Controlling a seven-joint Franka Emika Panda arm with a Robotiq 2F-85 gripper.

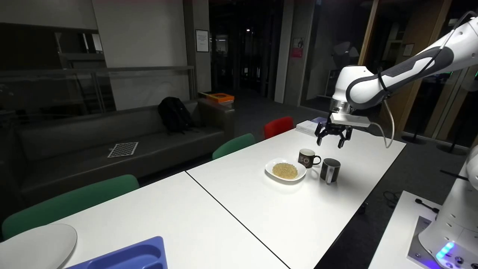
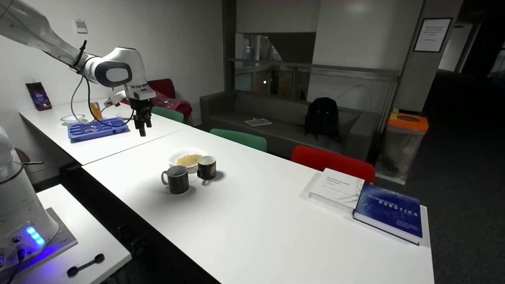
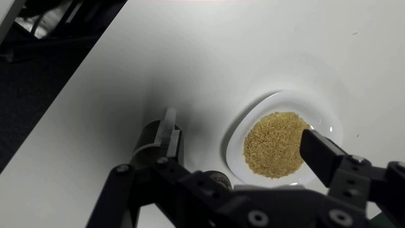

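In exterior view 1 my gripper (image 1: 330, 142) hangs above the table, its two fingers spread and nothing between them. Below it stand two dark mugs: a larger one (image 1: 329, 170) with its handle toward the camera, and a smaller one (image 1: 306, 158) bearing a printed "30". Beside the mugs lies a white plate (image 1: 269, 170) with yellowish grains (image 1: 285, 170) on it. Looking down from the wrist view, the grains (image 3: 275, 146) fill the plate's middle, partly behind one finger (image 3: 320, 155). The larger mug (image 3: 146, 146) and smaller mug (image 3: 220, 178) are partly hidden behind the gripper.
Two books (image 2: 337, 189) lie at one end of the table. A blue tray (image 2: 99, 128) sits at the other end. Table surface between mugs and books (image 2: 265, 208) is clear. Green and red chairs (image 2: 326, 163) line the far edge.
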